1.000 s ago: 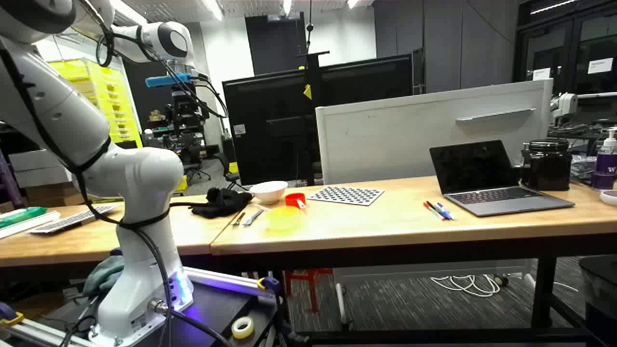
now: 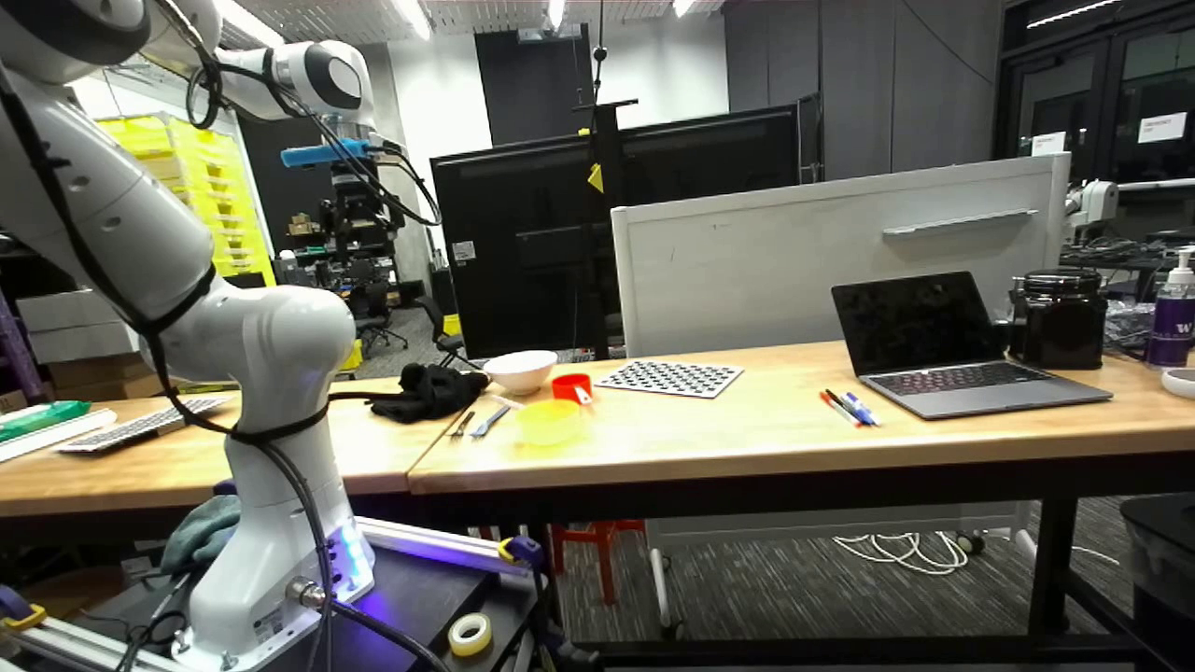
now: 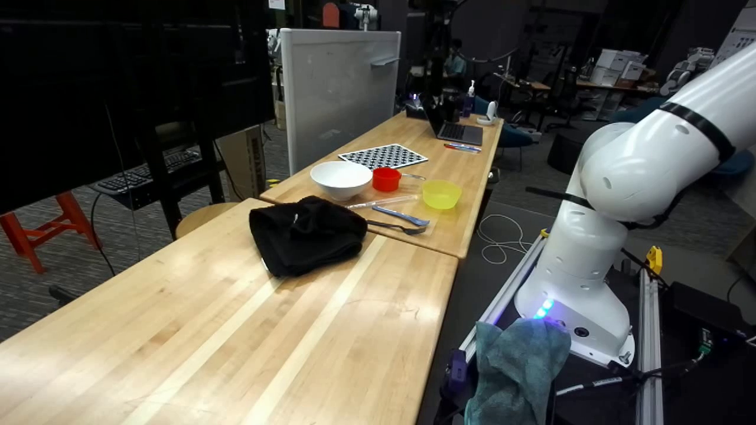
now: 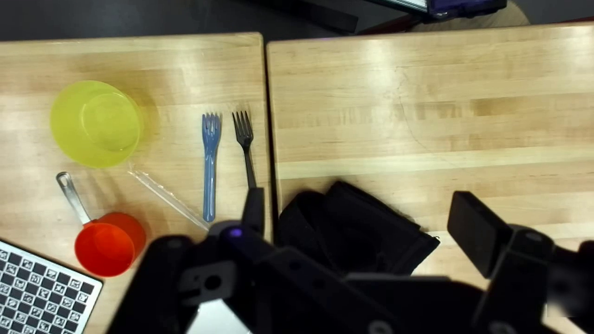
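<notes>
Wide apart in the wrist view, the two fingers of my gripper have nothing held between them. High above the table, the gripper is seen against the dark background in exterior view 1. Below it on the tabletop lies a crumpled black cloth (image 3: 306,237). Beside the cloth are a black fork (image 4: 243,131) and a blue fork (image 4: 209,161), roughly parallel. A yellow bowl (image 4: 97,123) and a red measuring cup (image 4: 109,244) stand farther left in the wrist view, with a clear plastic strip (image 4: 167,195) near them. The white bowl (image 3: 341,178) is mostly hidden by the gripper there.
A checkered board (image 2: 669,377) lies flat beyond the cup. Several pens (image 2: 849,408) and an open laptop (image 2: 975,364) occupy the table's far end. A whiteboard (image 2: 840,258) stands along the back edge. Bare wood (image 3: 212,340) spreads over the table nearer exterior view 2.
</notes>
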